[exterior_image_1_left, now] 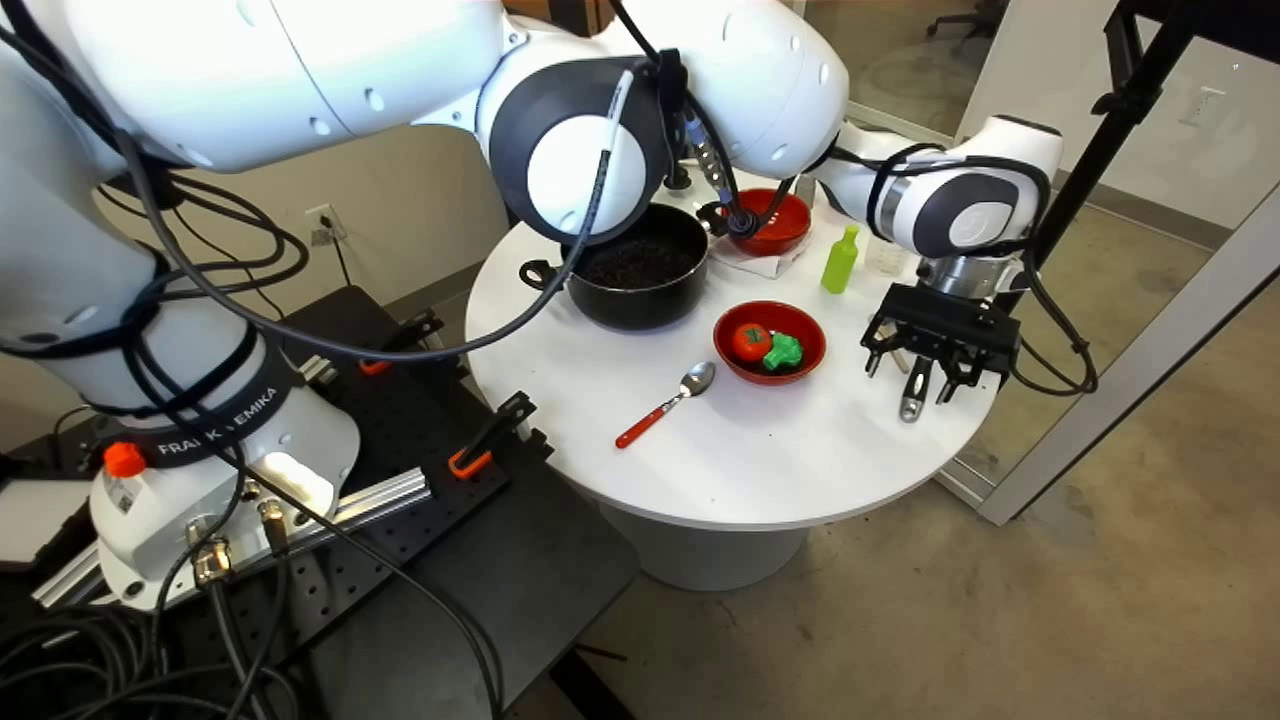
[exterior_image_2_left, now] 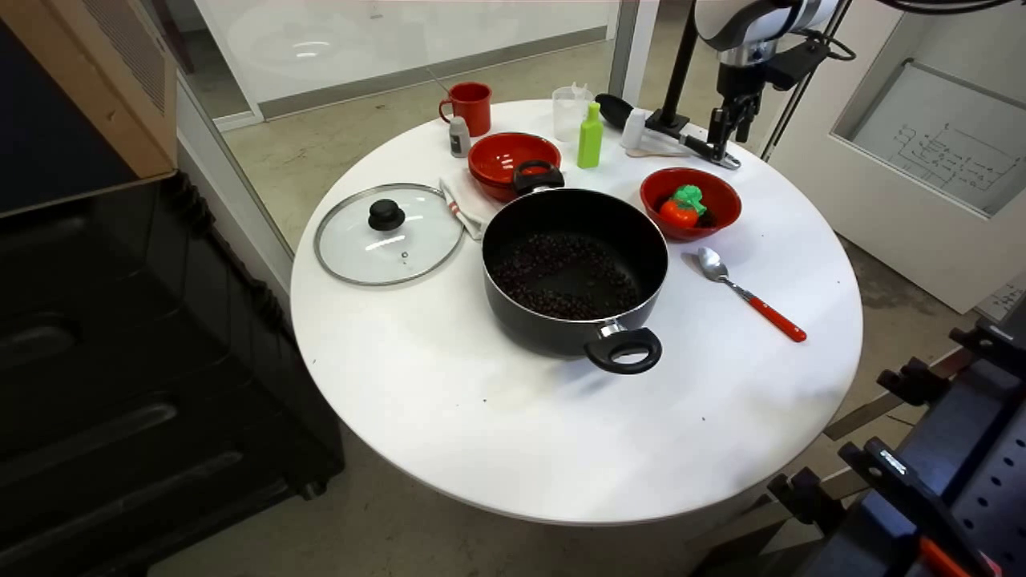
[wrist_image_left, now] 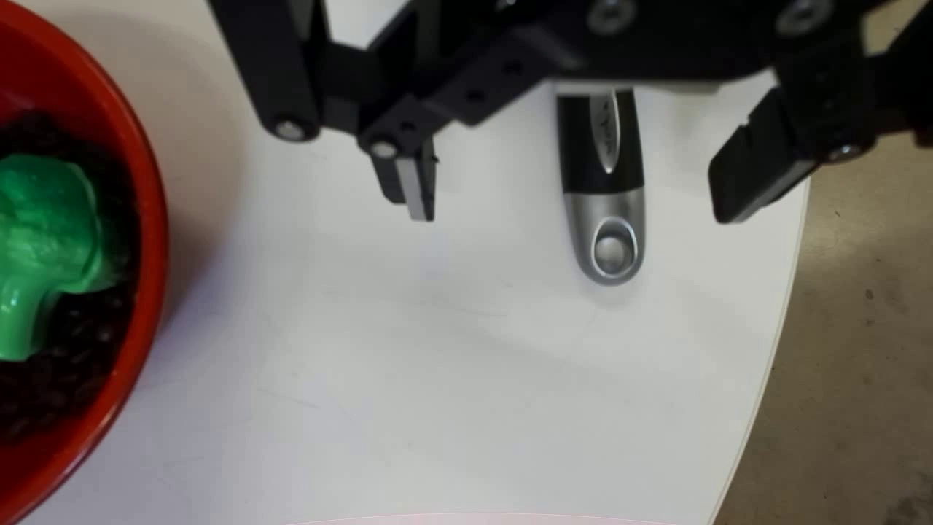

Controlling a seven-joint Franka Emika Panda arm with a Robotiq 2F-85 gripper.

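My gripper stands open above the handle of a black utensil point(wrist_image_left: 603, 175), whose grey end with a hole lies on the table between the spread fingers, touching neither. In exterior view 2 that utensil's dark ladle-like head point(exterior_image_2_left: 612, 110) rests at the back of the table, its handle running right, under my gripper point(exterior_image_2_left: 728, 146). A red bowl point(exterior_image_1_left: 769, 374) holds a toy tomato point(exterior_image_1_left: 751, 343), green toy broccoli point(exterior_image_1_left: 782, 352) and dark beans. The black pot point(exterior_image_2_left: 577, 332) has dark beans at its bottom.
Left of the pot lies a glass lid point(exterior_image_2_left: 351, 252). Behind are stacked red bowls point(exterior_image_2_left: 512, 154), a red mug point(exterior_image_2_left: 470, 107), a green bottle point(exterior_image_2_left: 589, 141) and a clear cup point(exterior_image_2_left: 567, 110). A red-handled spoon point(exterior_image_2_left: 760, 303) lies before the bowl. The table's front is clear.
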